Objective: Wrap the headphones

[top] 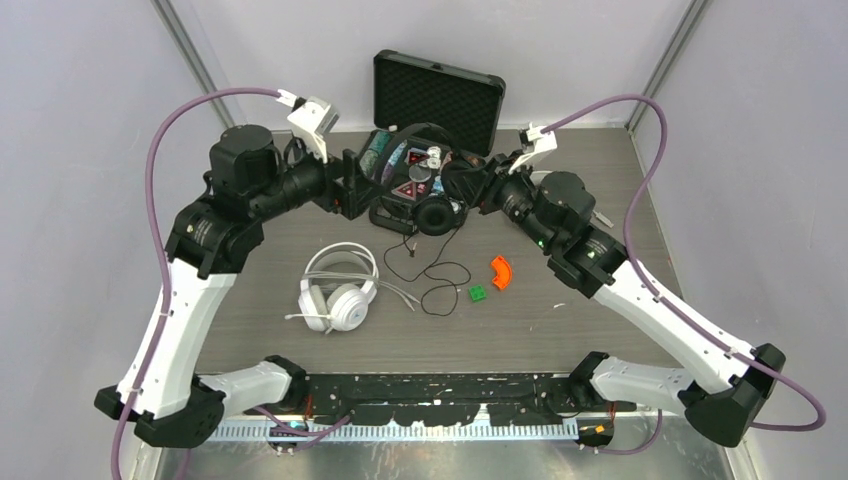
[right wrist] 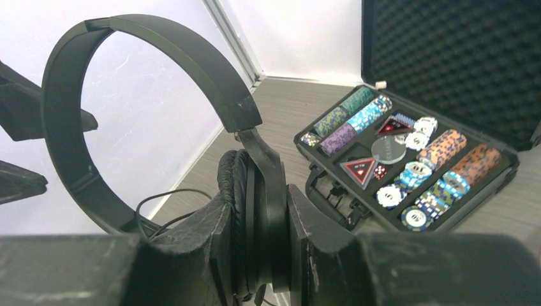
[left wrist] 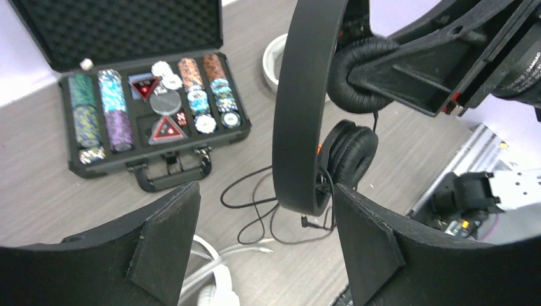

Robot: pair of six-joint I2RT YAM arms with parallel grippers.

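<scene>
Black over-ear headphones hang in the air above the table, their band arched upright. My right gripper is shut on one earcup; the other cup hangs lower. A thin black cable runs down from them in loops on the table, its plug showing. My left gripper stands open just left of the band, empty; in its wrist view the band is beyond the fingertips.
White headphones lie front left. An open chip case stands at the back. An orange piece and a green block lie right of the cable.
</scene>
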